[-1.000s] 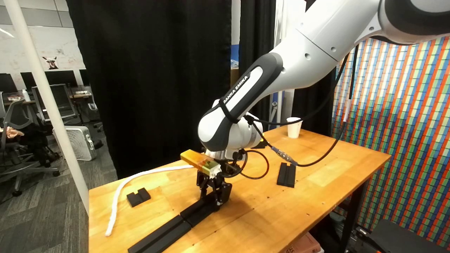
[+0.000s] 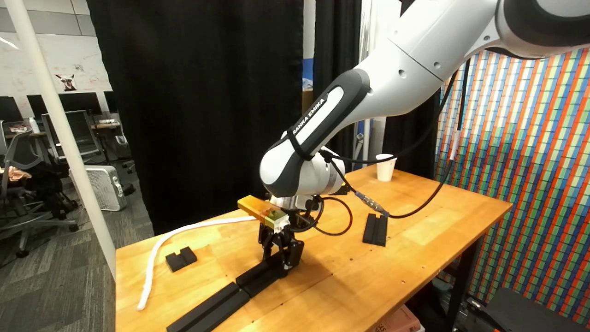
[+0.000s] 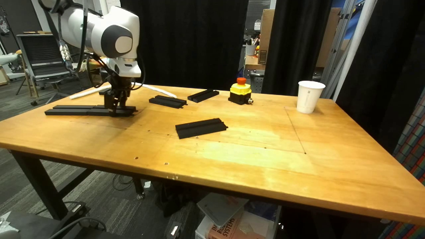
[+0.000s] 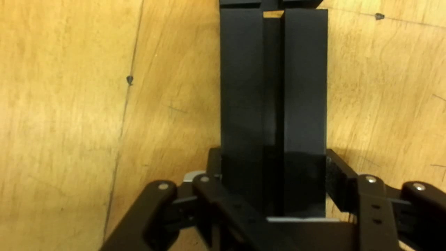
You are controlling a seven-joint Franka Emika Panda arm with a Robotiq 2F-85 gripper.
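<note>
A black grooved piece (image 4: pixel 305 92) lies flat on the table, and my gripper is shut across its near end, with a finger (image 4: pixel 335 180) on either long side. End to end with it is a second black grooved piece (image 2: pixel 209 310), only its edge showing at the top of the wrist view. The two are lined up, grooves running on, with a small patch of wood showing at the joint. In exterior view 2 the gripper (image 3: pixel 115 109) stands low over the right end of this row. The held piece's near end is partly hidden by the gripper.
Other black pieces lie apart: one (image 3: pixel 201 128) in mid-table, two (image 3: pixel 168 101) (image 3: pixel 203 95) further back, and a short notched block (image 2: pixel 181 258). A white rope (image 2: pixel 152 260) curves behind. An emergency stop button (image 3: pixel 240 92) and paper cup (image 3: pixel 309 97) stand farther off.
</note>
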